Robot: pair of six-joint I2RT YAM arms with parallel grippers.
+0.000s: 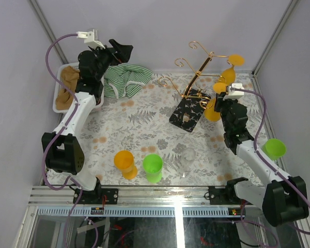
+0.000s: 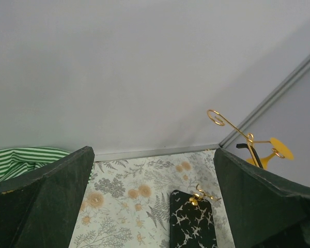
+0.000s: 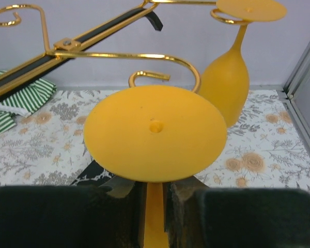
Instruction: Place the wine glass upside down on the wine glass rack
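The gold rack stands at the back right on a black marbled base. An upside-down yellow glass hangs from its upper hook. A second yellow glass, base up, is at a lower hook, with my right gripper around its stem; whether the fingers grip it is hard to tell. My left gripper is raised at the back left, open and empty.
An orange glass, a green glass and a clear glass stand at the front. A green cup sits far right. A striped cloth and white bin lie back left.
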